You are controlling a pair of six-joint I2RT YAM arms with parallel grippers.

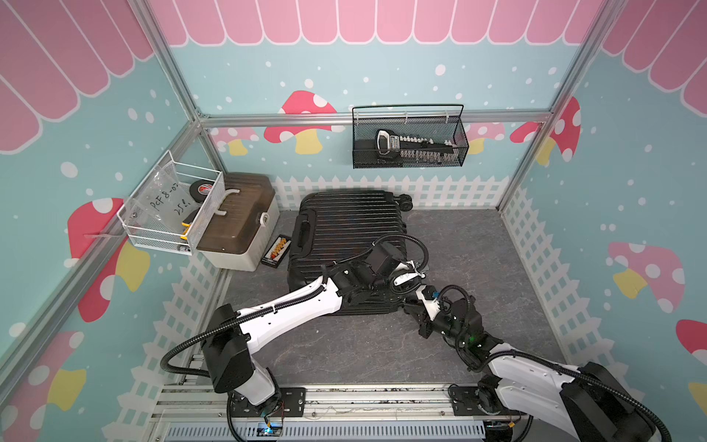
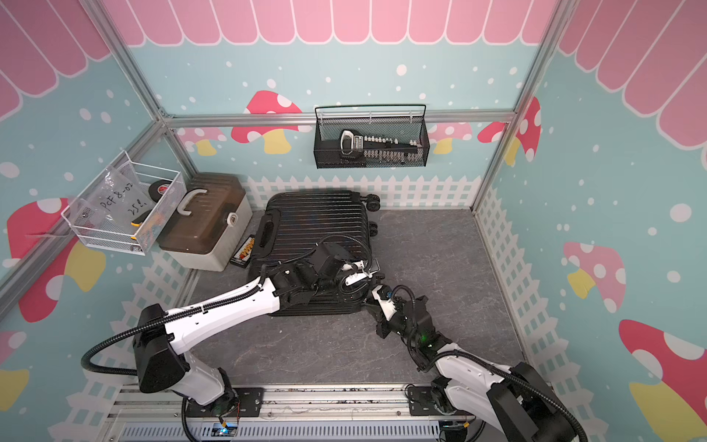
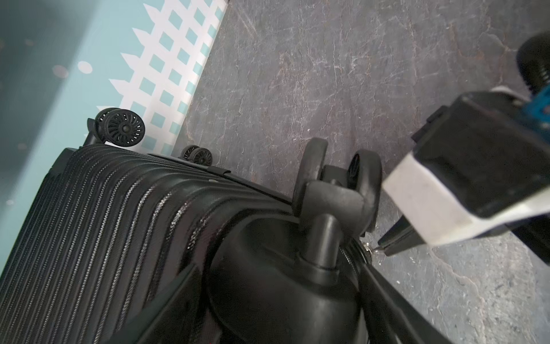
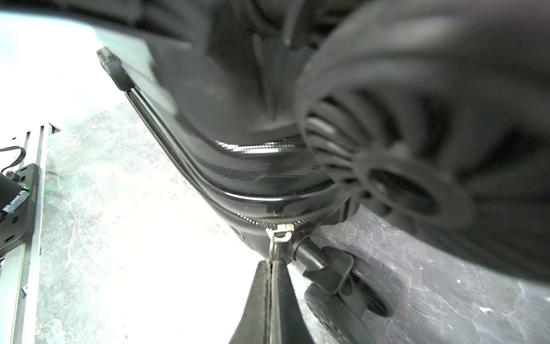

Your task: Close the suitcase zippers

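Observation:
A black ribbed suitcase (image 1: pixel 346 221) lies flat on the floor, its wheels on the right. In the right wrist view its zipper (image 4: pixel 197 186) curves round a corner to a metal zipper slider (image 4: pixel 282 230). The thin zipper pull (image 4: pixel 272 247) hangs from it into the fingertips of my right gripper, which is shut on it. My left gripper is open over the rounded suitcase corner (image 3: pixel 257 258), one finger on each side. Whether its fingers touch the shell, I cannot tell. From above, my arm covers this corner.
A caster wheel (image 3: pixel 338 189) sticks out between the two grippers, close to both. Left of the suitcase are a brown-lidded box (image 1: pixel 235 213) and a small black tray (image 1: pixel 277 251). Grey floor (image 1: pixel 486 250) is free to the right.

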